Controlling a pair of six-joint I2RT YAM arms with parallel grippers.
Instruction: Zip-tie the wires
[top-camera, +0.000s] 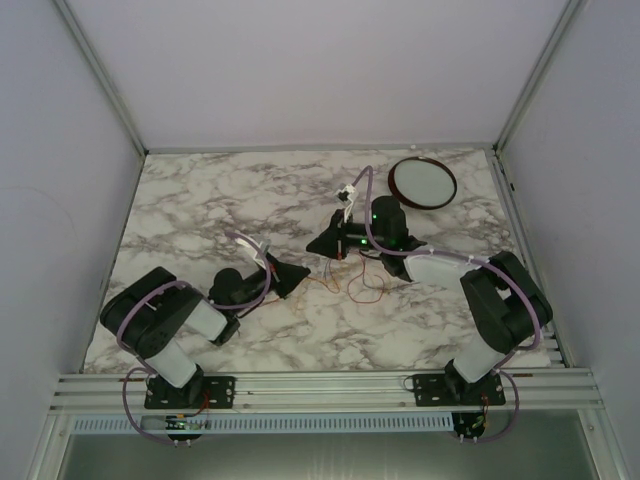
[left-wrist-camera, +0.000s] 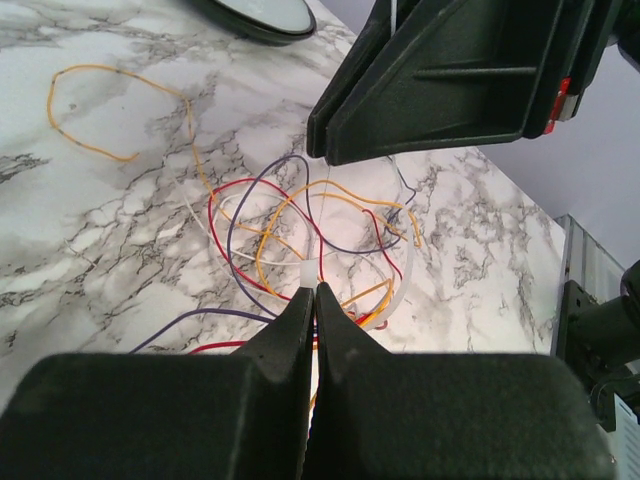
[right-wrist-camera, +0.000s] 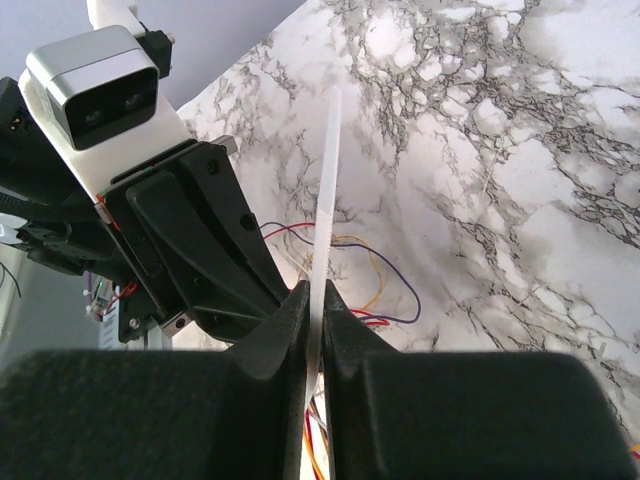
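Observation:
Thin red, purple, orange and white wires (left-wrist-camera: 232, 235) lie in loose loops on the marble table, below and between the grippers. My right gripper (top-camera: 312, 248) is shut on a white zip tie (right-wrist-camera: 326, 190), whose free end sticks up past the fingertips. From those fingers a thin white strand runs down toward my left gripper (top-camera: 306, 271). The left is shut, with a white piece of the zip tie (left-wrist-camera: 309, 272) at its fingertips. How far the tie encircles the bundle is hard to tell. Part of the bundle is hidden behind the left fingers.
A round, dark-rimmed white dish (top-camera: 422, 183) stands at the back right. An orange wire (left-wrist-camera: 120, 70) trails apart from the bundle, and a red wire loop (top-camera: 367, 289) lies in front of the right arm. The back left of the table is clear.

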